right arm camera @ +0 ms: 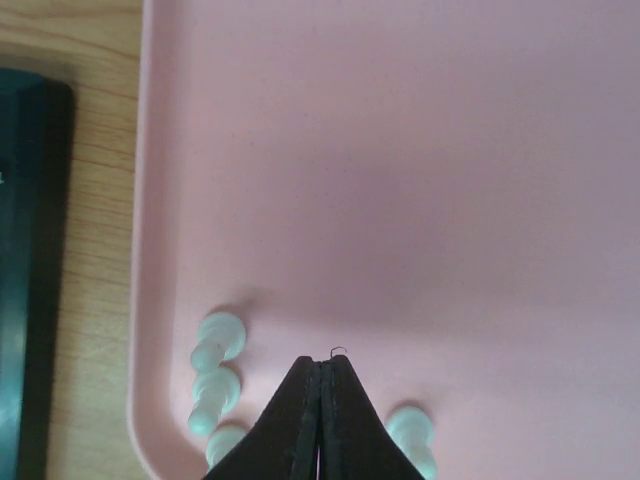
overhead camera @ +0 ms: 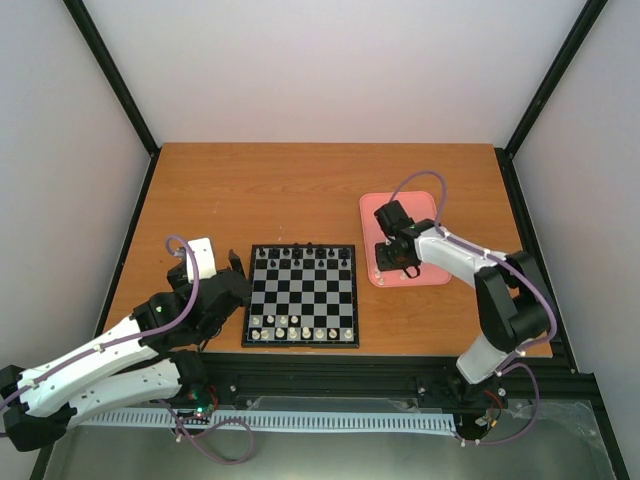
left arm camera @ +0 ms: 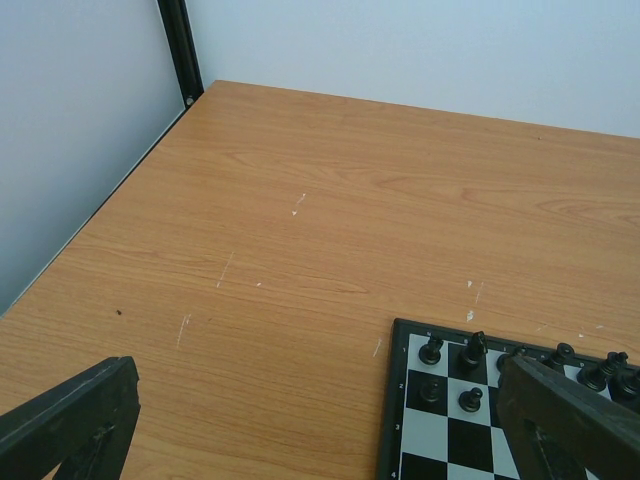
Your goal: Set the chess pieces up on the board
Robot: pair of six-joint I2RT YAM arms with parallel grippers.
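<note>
In the right wrist view my right gripper is shut, its fingertips together with nothing between them. One white pawn (right arm camera: 411,434) stands just right of the fingers, outside them, over the floor of the pink tray (right arm camera: 400,200). To their left, a white pawn (right arm camera: 221,332) and two more white pieces line up near the tray's left wall; the lowest is partly covered by a finger. The chessboard (overhead camera: 356,300) lies mid-table, black pieces on its far rows, white ones on its near rows. Left of the board, my left gripper is open and empty.
Bare wooden table (overhead camera: 270,190) spreads behind the board and to its left. A narrow strip of wood separates the board's right edge from the tray. The tray's floor beyond my right fingertips is empty.
</note>
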